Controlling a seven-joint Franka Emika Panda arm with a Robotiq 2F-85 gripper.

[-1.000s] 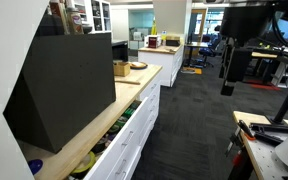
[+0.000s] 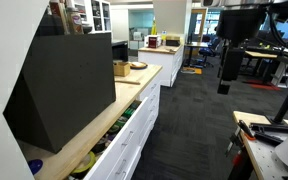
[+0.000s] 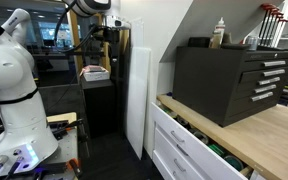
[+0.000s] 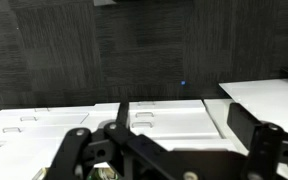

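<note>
My gripper hangs in the air in front of the white drawer unit, its two dark fingers spread apart at the bottom of the wrist view with nothing visible between them. From exterior view 1 the gripper [image 2: 224,88] is at the right, above the dark floor. The top white drawer [image 2: 123,142] stands pulled out under the wooden counter [image 2: 82,138], with several small items inside. Exterior view 2 also shows that drawer [image 3: 199,150], partly covered by the counter's edge. Most of its contents are hidden.
A dark drawer cabinet [image 2: 69,85] stands on the counter, with bottles and other items on top. A small wooden box [image 2: 121,69] sits farther along. White panels rise beside the cabinet. Open dark floor [image 2: 184,140] lies between the drawers and the arm.
In exterior view 1 my gripper has shifted very slightly left and up. The drawer and the things on the counter look unchanged.
</note>
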